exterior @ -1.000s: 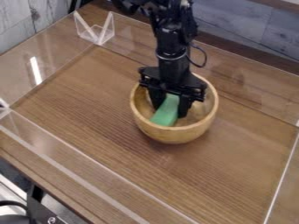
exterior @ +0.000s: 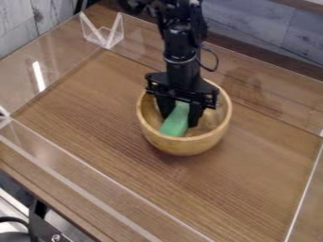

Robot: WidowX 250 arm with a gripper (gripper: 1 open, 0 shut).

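A yellow-tan bowl (exterior: 182, 144) stands near the middle of the wooden table. My black gripper (exterior: 179, 106) reaches down from above into the bowl, shut on a green object (exterior: 176, 124) that lies slanted inside it. The fingertips are mostly dark and partly hidden, so their exact grip on the object is hard to make out.
The wooden table (exterior: 76, 142) is clear to the left, right and front of the bowl. A clear plastic frame (exterior: 104, 30) stands at the back left. A grey wall (exterior: 265, 57) runs along the back.
The bowl and my gripper have shifted slightly to the left. The green object stays inside the bowl with the gripper at it.
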